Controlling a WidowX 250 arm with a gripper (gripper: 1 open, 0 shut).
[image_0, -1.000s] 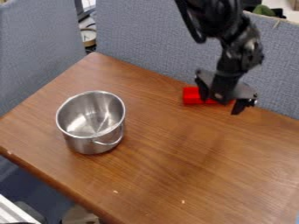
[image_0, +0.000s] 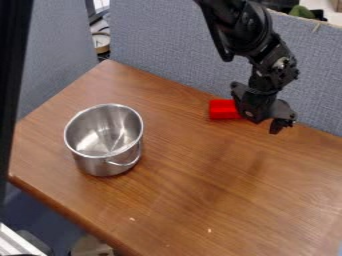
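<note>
A red rectangular block (image_0: 222, 109) lies on the wooden table near the back wall. My black gripper (image_0: 261, 115) is lowered at its right end, partly hiding it; the fingers are open, though whether they surround the red object is unclear. A steel pot (image_0: 104, 140) with a handle stands on the left half of the table.
Grey padded panels (image_0: 160, 45) border the table at the back and left. The middle and right front of the table (image_0: 227, 200) are clear.
Since a second ago, when it was blurred, my arm has come to rest slightly lower at the red object. A large dark shape has come into view at the left edge since the frame about a second ago.
</note>
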